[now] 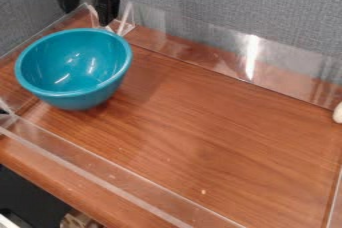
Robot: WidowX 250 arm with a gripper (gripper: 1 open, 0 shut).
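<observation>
A teal plastic bowl (72,72) sits upright at the left of the wooden table. Above and behind it, at the top left, is my black gripper (88,12), apart from the bowl and high near the back corner. It stands open; its fingertips are small and partly hard to make out against the clear wall behind them.
Clear low walls (250,57) edge the table, with a grey padded backdrop behind. A small white object (337,112) shows at the right edge. The middle and right of the tabletop are bare.
</observation>
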